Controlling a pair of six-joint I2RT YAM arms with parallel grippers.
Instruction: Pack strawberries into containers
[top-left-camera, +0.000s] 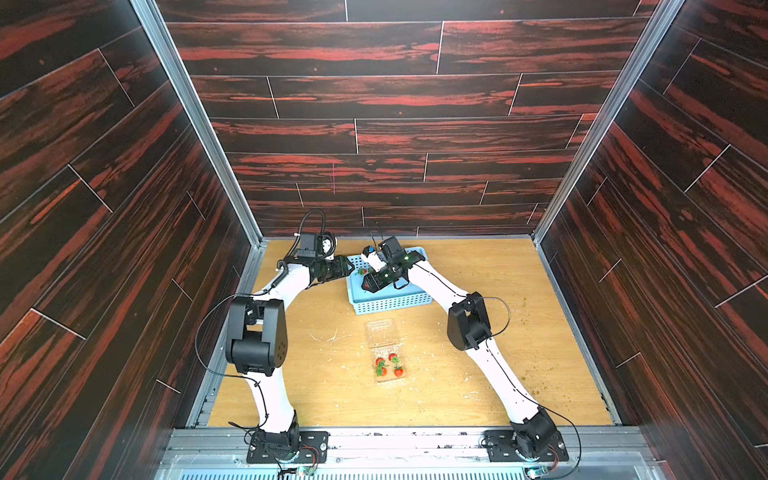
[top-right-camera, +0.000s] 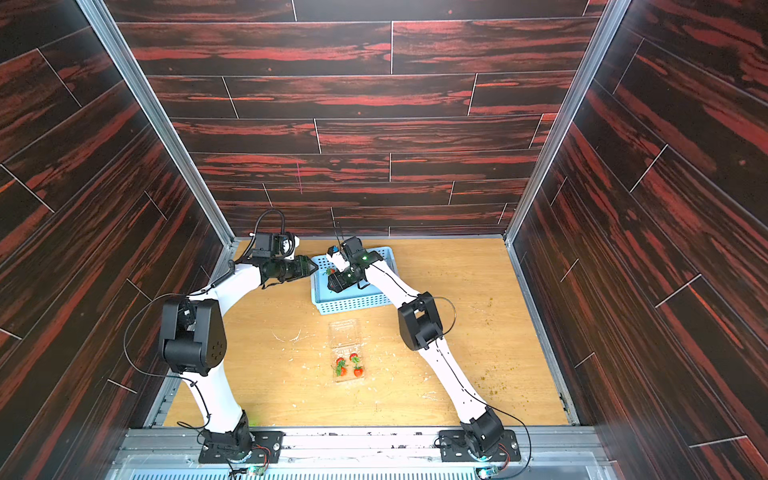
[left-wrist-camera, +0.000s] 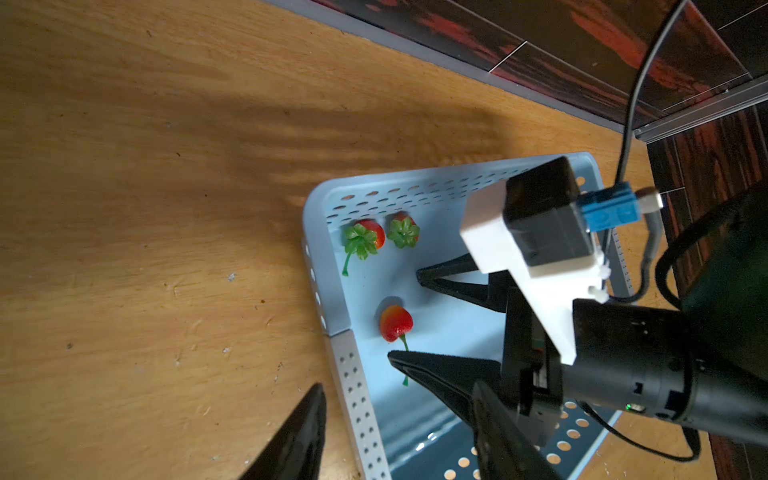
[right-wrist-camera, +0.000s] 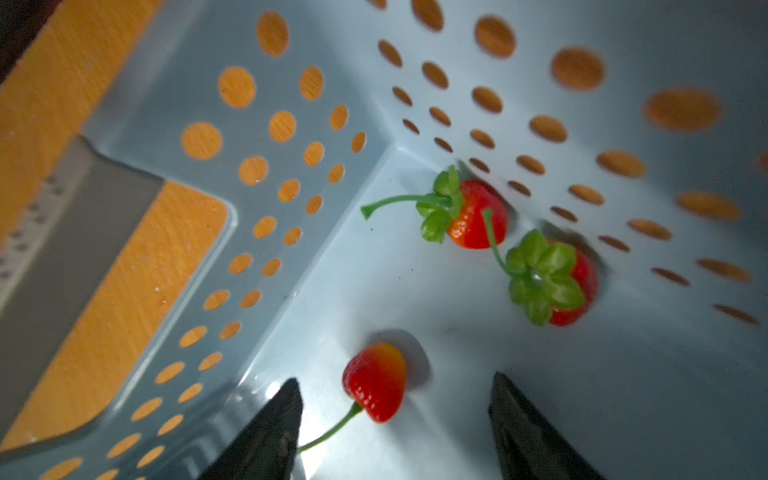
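Observation:
Three strawberries lie in the blue basket. Two of them, a far-corner strawberry and its neighbour, rest along the perforated wall, while a third strawberry lies apart, stem toward the near side. My right gripper is over the basket floor, fingers spread and empty, with the lone strawberry ahead of the gap. Outside the basket's left edge, my left gripper is open, nothing between its fingers. On the table in front stands an open clear container with several strawberries in its near half; the lid half is empty.
Both grippers are close together at the basket's left end, the right arm reaching across the basket. A power-like cable hangs from the right wrist. Bare table spreads to the right and around the container.

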